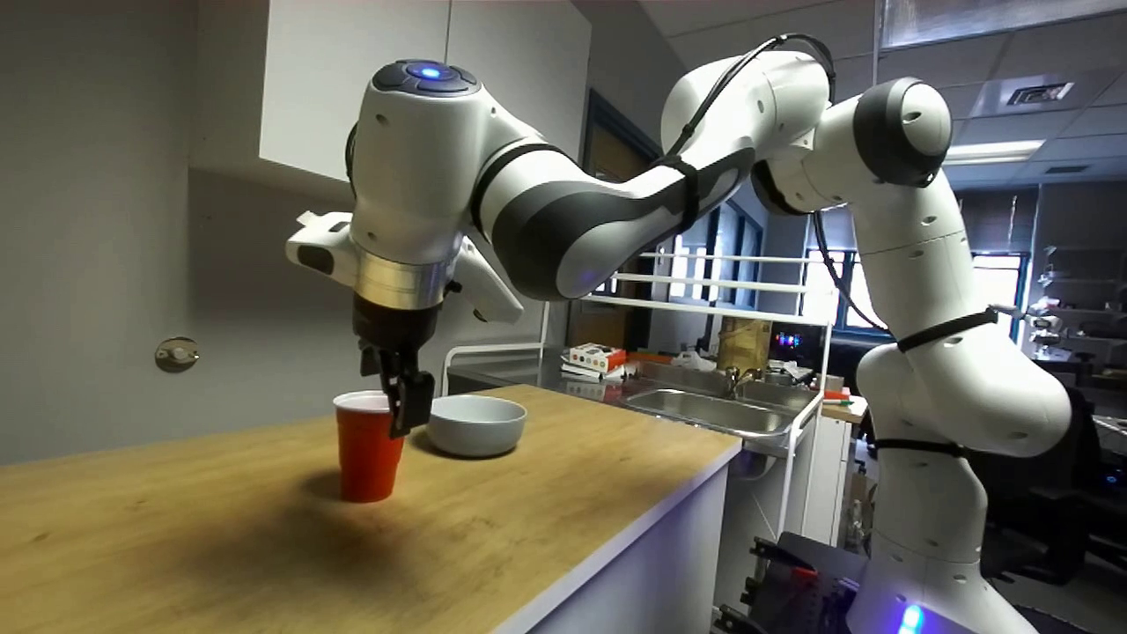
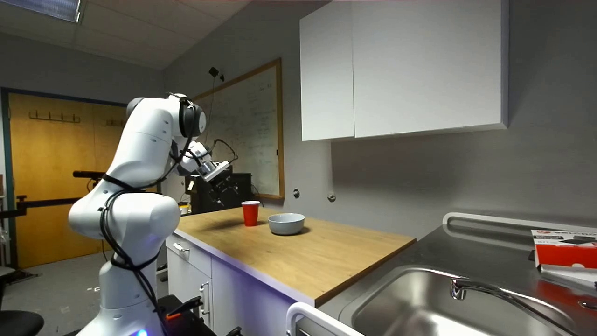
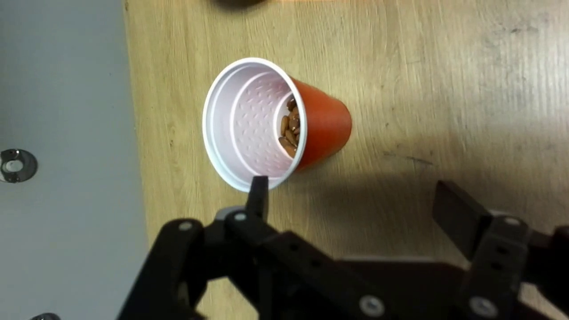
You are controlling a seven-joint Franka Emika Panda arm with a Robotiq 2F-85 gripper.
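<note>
A red cup (image 1: pixel 365 456) with a white rim stands upright on the wooden counter (image 1: pixel 592 454). Brown nuts, probably almonds, lie at its bottom (image 3: pixel 289 130) in the wrist view. My gripper is open, with a wide empty gap between its fingers. Exterior view 1 has the gripper (image 1: pixel 403 407) overlapping the cup's right edge, at about rim height. Whether a finger touches the cup cannot be told. Beyond the cup sits a grey bowl (image 1: pixel 477 424), its inside mostly hidden; it also shows in exterior view 2 (image 2: pixel 286 224).
A white cabinet (image 2: pixel 403 73) hangs above the counter along the grey wall. To one side is a metal sink (image 2: pixel 442 302) with a faucet (image 2: pixel 475 288). The counter in front of the cup is clear.
</note>
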